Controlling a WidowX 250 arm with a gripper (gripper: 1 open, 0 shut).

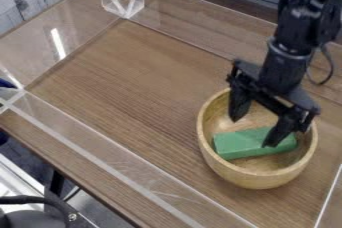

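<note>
A tan round bowl [266,174] sits at the right of the wooden table, with a green rectangular block [242,144] lying inside it. My black gripper [267,114] hangs over the bowl, open, its fingers reaching down at its rim and above the block; whether they touch the block I cannot tell.
The table [120,82] is bare in the middle, with clear plastic edging along the left. A small clear plastic V-shaped piece [122,0] stands at the back left. A black cable loop lies at the bottom left.
</note>
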